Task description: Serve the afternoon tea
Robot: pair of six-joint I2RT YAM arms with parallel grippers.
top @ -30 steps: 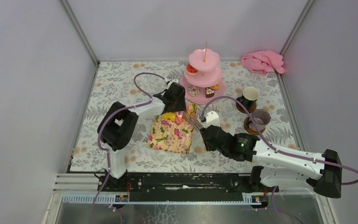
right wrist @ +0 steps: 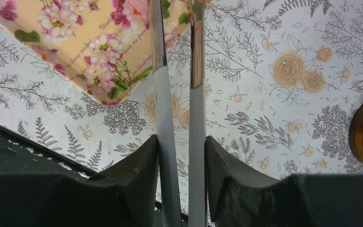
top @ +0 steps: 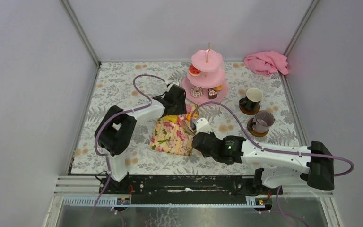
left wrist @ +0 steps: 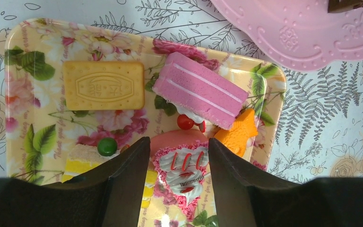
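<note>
A floral tray [top: 168, 142] holds a pink cake slice [left wrist: 201, 90], a biscuit [left wrist: 104, 85], an orange fish-shaped piece [left wrist: 234, 135], a yellow cake and a cream-topped pastry [left wrist: 179, 170]. Over it my left gripper is open, its fingertips above the pastry. My right gripper is shut on metal tongs [right wrist: 197, 56], whose tips reach over the tray. A tiered pink stand [top: 206, 78] behind the tray carries several treats.
Two mugs [top: 254, 97] on coasters stand at the right. A pink cloth [top: 266, 63] lies at the back right. The table's left side is clear.
The right arm and tongs have moved left and a little toward the front, over the tray's right part. The left arm has shifted slightly left.
</note>
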